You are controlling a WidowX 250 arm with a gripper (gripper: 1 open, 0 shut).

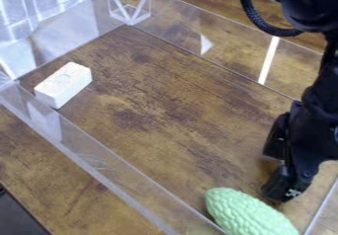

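A black gripper (280,165) hangs low at the right side of the clear-walled pen, its tips just above and right of a pale green, bumpy, elongated object (248,213) lying at the front. I cannot tell whether the gripper is open or shut, or whether anything is between its fingers. A white rectangular block (63,84) lies at the left, near the left wall.
Clear plastic walls (99,180) border the wooden floor (158,101) of the pen. The middle and back of the floor are free. A pale tiled surface stands beyond the back left corner.
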